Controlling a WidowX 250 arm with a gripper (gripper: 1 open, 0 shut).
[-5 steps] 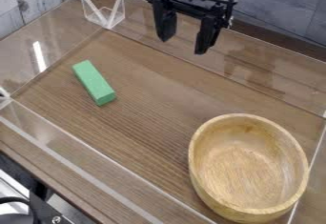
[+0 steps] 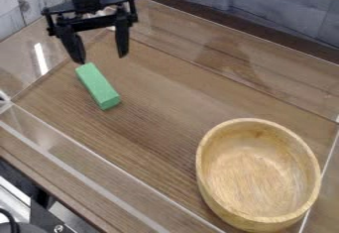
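My black gripper [image 2: 97, 47] hangs open at the upper left of the camera view, its two fingers spread wide above and just behind a green block [image 2: 97, 85], with nothing held between them. The block lies flat on the brown wooden table, long side running from back left to front right.
A round light wooden bowl [image 2: 259, 173] sits at the lower right. The middle and back right of the table [image 2: 225, 73] are bare. Walls border the back and the left side.
The gripper has swept left from the upper middle and right of the view to above the green block, and turned. The block and bowl have stayed in place.
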